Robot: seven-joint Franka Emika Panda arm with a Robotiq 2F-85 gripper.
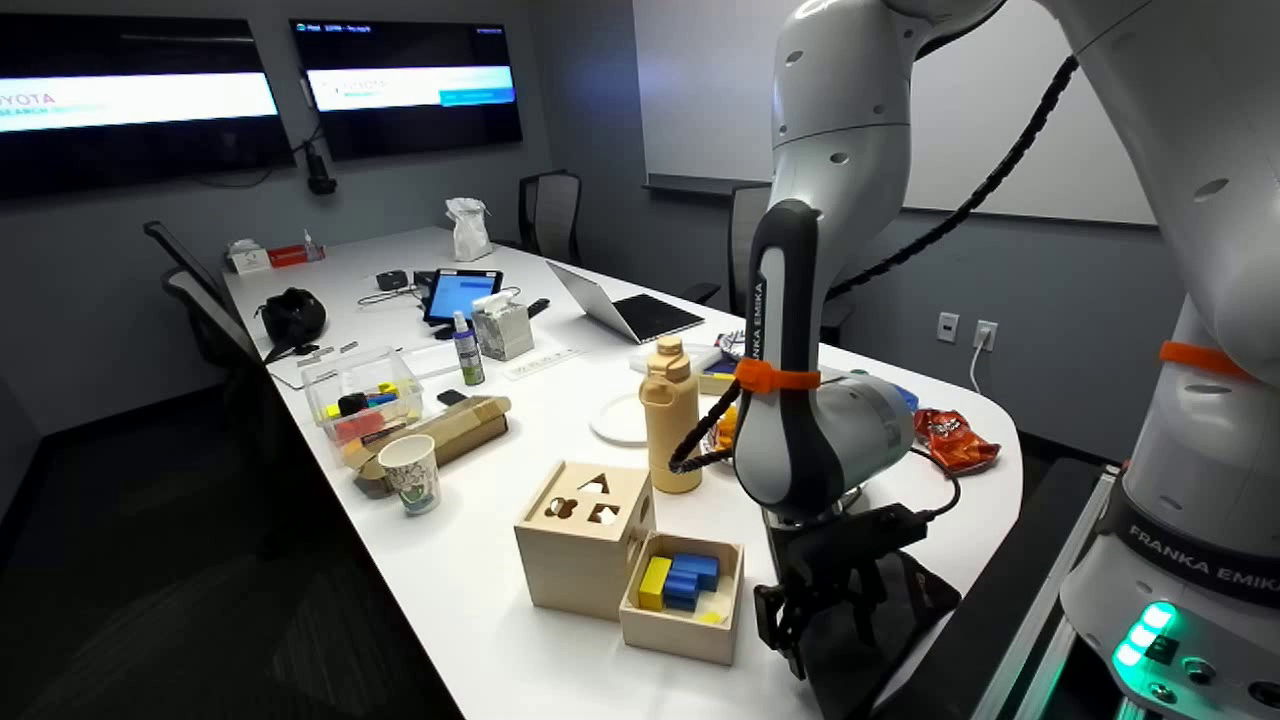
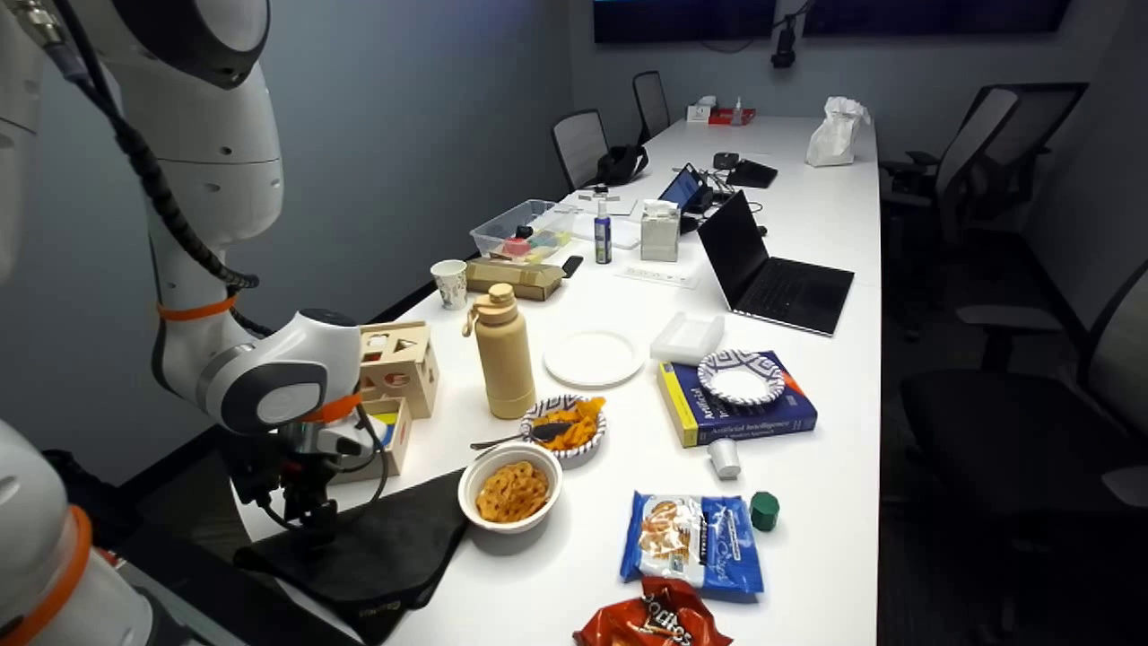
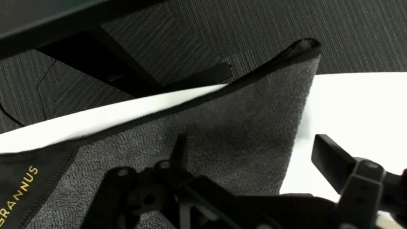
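Observation:
A dark grey towel (image 3: pixel 244 126) with a black band and gold lettering lies across the table's near edge. One corner of it sticks up past the edge, as the wrist view shows. My gripper is open above this towel, its fingers wide apart and nothing held. The left finger (image 3: pixel 179 150) is over the grey fabric. Beyond the towel's side, the right finger (image 3: pixel 332 162) is over bare white table. Exterior view 1 has the gripper (image 1: pixel 830 648) low, partly in front of the towel (image 1: pixel 888 612); exact finger height is hard to judge.
Close by stands a wooden box (image 1: pixel 680 636) with blue and yellow blocks, beside a shape-sorter cube (image 1: pixel 582 552). A bowl of snacks (image 2: pixel 511 490) sits against the towel's far end. A tan bottle (image 2: pixel 502 355) rises behind. White table shows between the wooden box and the gripper.

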